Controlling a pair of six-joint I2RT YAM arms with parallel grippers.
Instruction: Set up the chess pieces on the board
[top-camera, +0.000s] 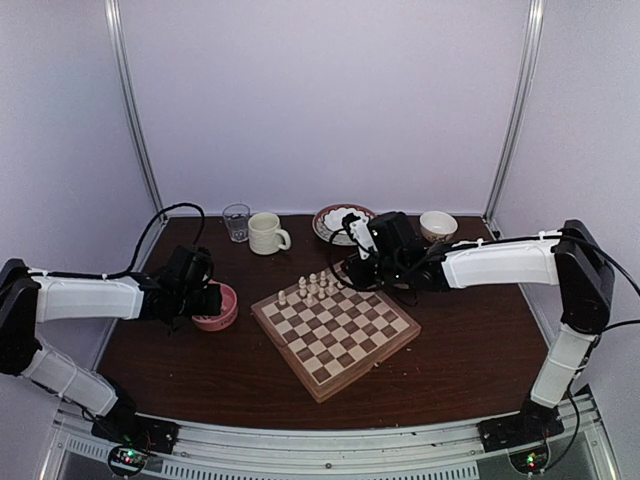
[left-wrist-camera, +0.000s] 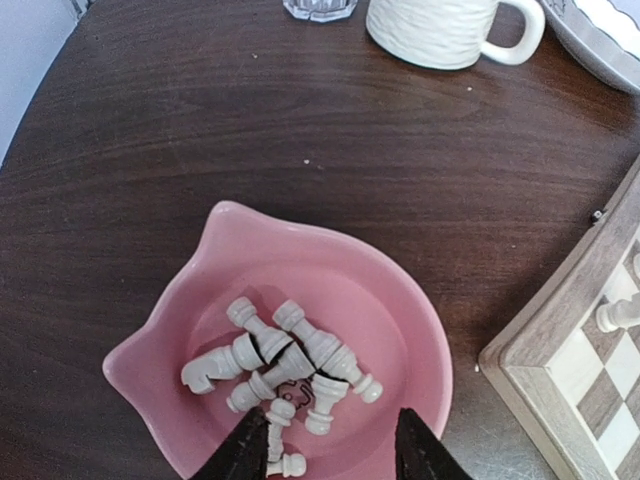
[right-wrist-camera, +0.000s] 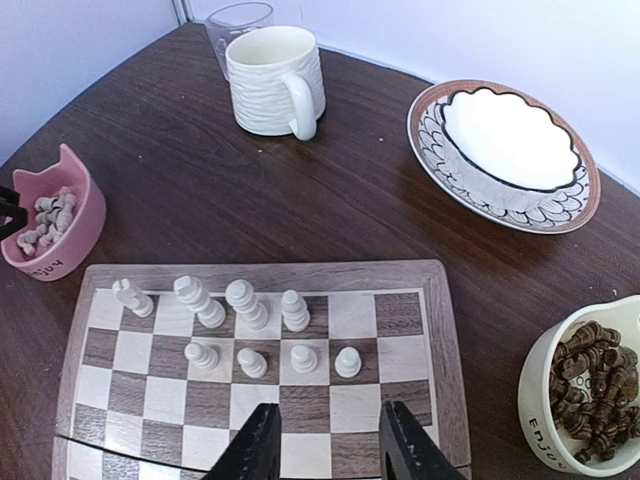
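The wooden chessboard (right-wrist-camera: 442, 350) carries several white pieces near its far edge: taller ones (right-wrist-camera: 246, 304) in the back row and pawns (right-wrist-camera: 303, 358) in front. More white pieces (left-wrist-camera: 320, 345) lie jumbled in the pink bowl (left-wrist-camera: 400, 320) left of the board. Over this bowl, my left gripper has its fingers apart, nothing held between them. Above the board, my right gripper is also open and empty. Dark brown pieces (right-wrist-camera: 597, 385) fill the white bowl (right-wrist-camera: 535, 410) at the right, in the right wrist view.
Along the back stand a glass (top-camera: 236, 222), a white mug (top-camera: 265, 234) and a patterned plate (top-camera: 325, 228). A small white bowl (top-camera: 438, 225) sits at the back right. The table (top-camera: 200, 380) is clear in front of the pink bowl.
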